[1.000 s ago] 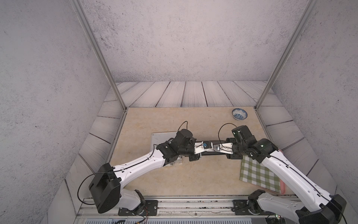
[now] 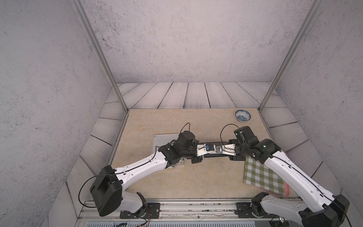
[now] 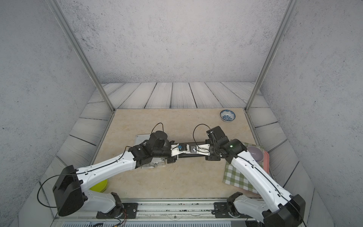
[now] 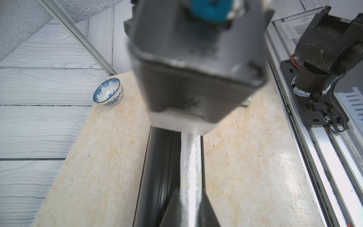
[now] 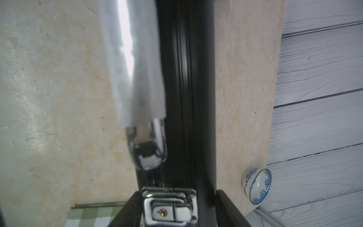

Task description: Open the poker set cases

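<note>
A long black poker set case (image 2: 217, 154) with silver latches spans the space between my two grippers at mid-table. In the left wrist view, my left gripper is shut on the case, by a silvery strip along it. In the right wrist view, my right gripper stands part open, its fingers either side of a silver latch (image 5: 170, 206) on the case; another latch part (image 5: 147, 147) sits above it. Much of the case is hidden behind the grippers in both top views.
A blue-patterned bowl (image 2: 242, 115) stands at the back right. A green checked cloth (image 2: 262, 176) lies at the right, with a purple bowl (image 3: 256, 153). A grey ribbed item (image 2: 162, 140) lies behind the left arm. The front middle of the table is clear.
The right gripper and wrist have shifted very slightly left and up in the top left view. The left arm holds still.
</note>
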